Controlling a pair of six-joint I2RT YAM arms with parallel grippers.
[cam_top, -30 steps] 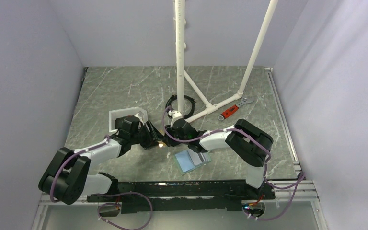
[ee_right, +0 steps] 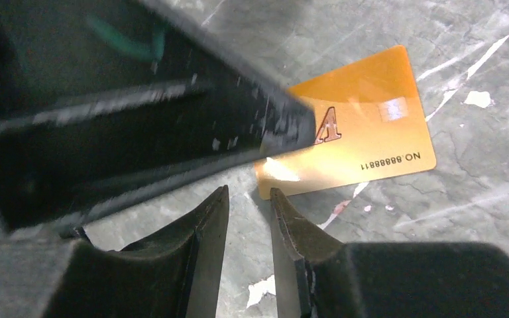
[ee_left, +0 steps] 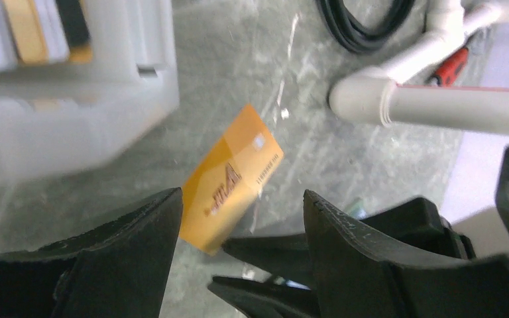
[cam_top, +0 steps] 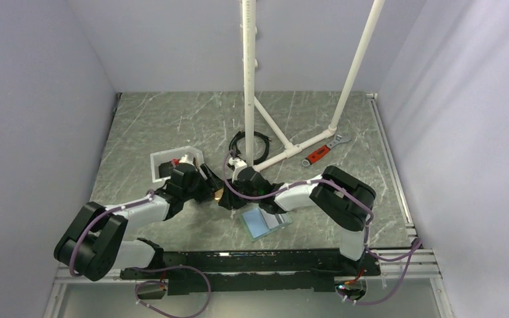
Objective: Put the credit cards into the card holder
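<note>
A gold card (ee_right: 371, 142) lies on the marble table between the two grippers; the top view shows only a sliver of this card (cam_top: 218, 194). My left gripper is open above it, and one dark left finger (ee_right: 258, 129) covers part of the card in the right wrist view. My right gripper holds its fingertips a small gap apart, with nothing between them, beside the card's near corner. What looks like the card holder, blue with a green edge (cam_top: 255, 222), lies below the right arm, bearing a grey striped piece (cam_top: 274, 219).
A white box (cam_top: 170, 151) with dark and gold items stands just left of the card. White pipes (cam_top: 249, 112), a coiled black cable (cam_top: 265, 142) and a red wrench (cam_top: 318, 154) lie behind. Open table lies at the front left.
The gold card has turned on the table and shifted across the pale crack. The left gripper has swung and come over it; the right gripper has moved only slightly.
</note>
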